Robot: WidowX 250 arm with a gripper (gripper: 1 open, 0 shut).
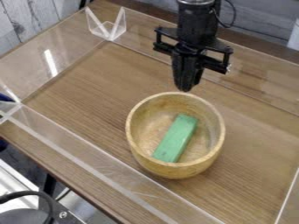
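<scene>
A round, cream-colored bowl (pixel 176 163) stands on the wooden table, with a green rectangular block (pixel 176 138) lying flat inside it. My black gripper (pixel 184 86) hangs above and behind the bowl, clear of the block. Whether its fingers are open or shut is hard to make out, and I see nothing held between them.
The wooden table (pixel 82 79) has free room to the left and right of the bowl. A small clear plastic object (pixel 107 22) is at the back left. Dark cable or hardware (pixel 30 210) shows at the lower left corner.
</scene>
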